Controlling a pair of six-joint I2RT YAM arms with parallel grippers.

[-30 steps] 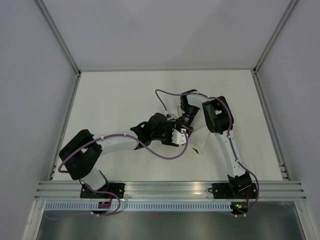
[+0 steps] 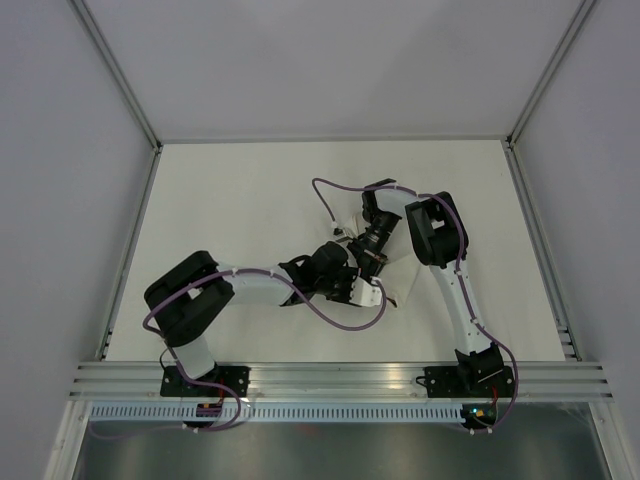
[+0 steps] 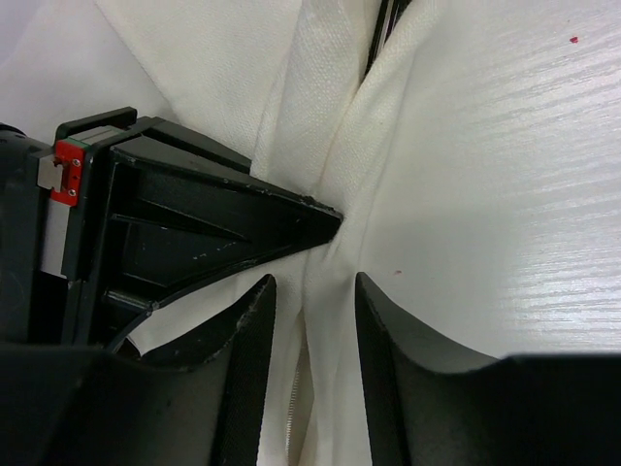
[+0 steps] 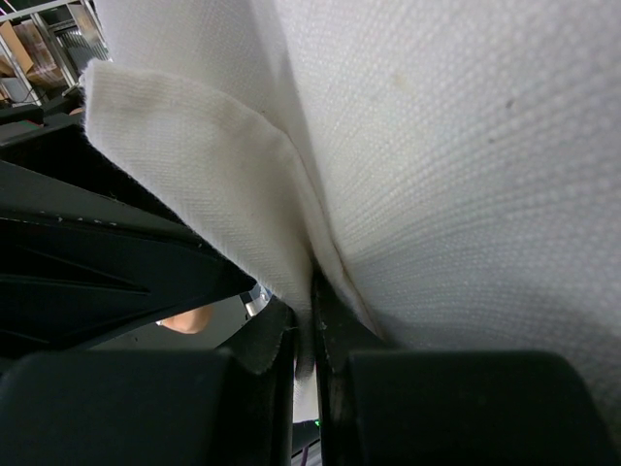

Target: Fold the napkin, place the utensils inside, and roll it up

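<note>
The white napkin (image 2: 405,273) lies near the middle of the table, partly hidden under both arms. In the left wrist view its folded edge (image 3: 330,209) runs lengthwise, with dark utensil handles (image 3: 385,31) showing in the fold at the top. My left gripper is part open, its fingertips on either side of that folded edge, nothing clamped. Close beside it, the right gripper's black finger (image 3: 228,199) presses against the cloth. In the right wrist view my right gripper is shut on a pinched flap of napkin (image 4: 209,155). Most of the utensils are hidden.
Bare white table (image 2: 230,200) lies open to the left and behind the arms. The two grippers are very close together over the cloth. Loose purple cables (image 2: 345,327) hang along both arms.
The left arm has shifted rightward and toward the front edge, its gripper sliding along the napkin's near part. The right arm and the napkin look almost unchanged.
</note>
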